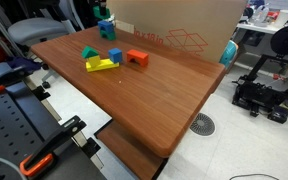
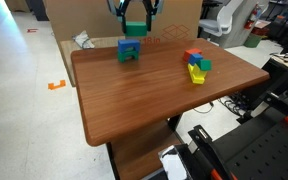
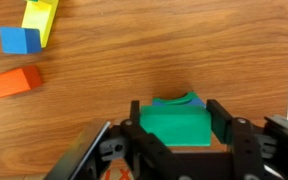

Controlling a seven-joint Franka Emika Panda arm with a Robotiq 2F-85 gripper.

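Between the fingers of my gripper a green block (image 3: 176, 124) is clamped, seen close up in the wrist view. Exterior view 2 has this green block (image 2: 137, 28) just above a blue block (image 2: 129, 43), slightly to the right of its centre. Whether the two touch, I cannot tell. The blue block rests on a green arch-like block (image 2: 129, 54) near the table's back left corner. In exterior view 1 the stack's blue block (image 1: 107, 24) stands at the far end, under the gripper.
A red block (image 1: 137, 57), a small blue block (image 1: 114, 54), a yellow piece (image 1: 104, 65) and a green triangle (image 1: 89, 51) lie together apart from the stack. The near part of the wooden table (image 1: 164, 105) is clear. Cardboard (image 1: 189, 25) stands along one edge.
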